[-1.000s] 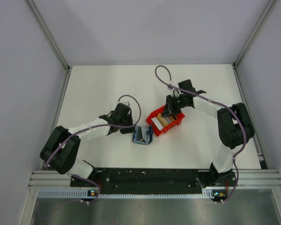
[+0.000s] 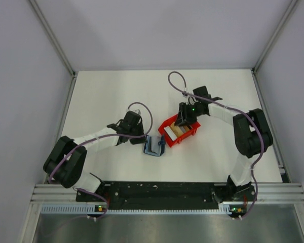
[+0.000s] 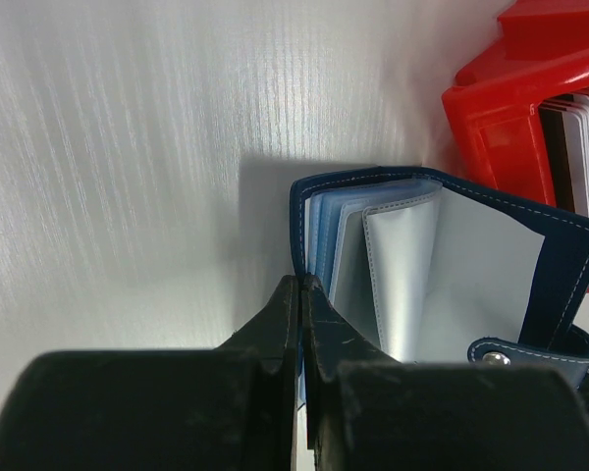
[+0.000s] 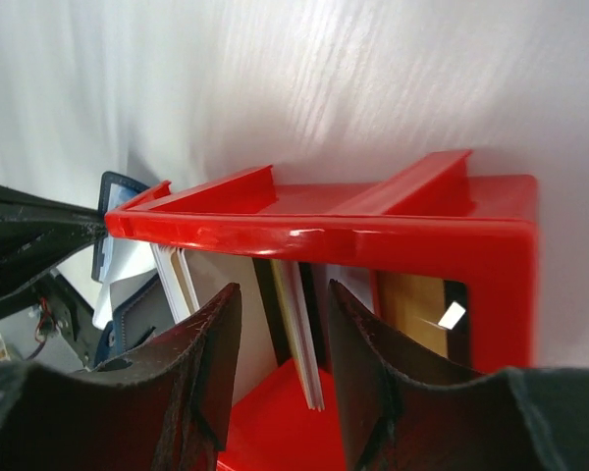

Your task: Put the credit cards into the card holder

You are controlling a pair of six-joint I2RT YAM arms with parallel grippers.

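The blue card holder (image 2: 154,145) lies open beside the red tray (image 2: 167,136). My left gripper is shut at the holder's left edge, its fingertips against the dark stitched rim; whether any thin edge is between them is unclear. Pale and blue inner sleeves show in the left wrist view. My right gripper is open over the red tray, its fingertips either side of some upright cards (image 4: 294,324). Further cards (image 4: 177,285) stand in the tray's slots, white, tan and dark.
Bare white table (image 2: 101,91) surrounds the holder and tray on the back, left and front. The tray's raised red rim and dividers border the cards closely around my right gripper.
My right gripper has shifted slightly over the tray. The left arm and the holder look almost unchanged.
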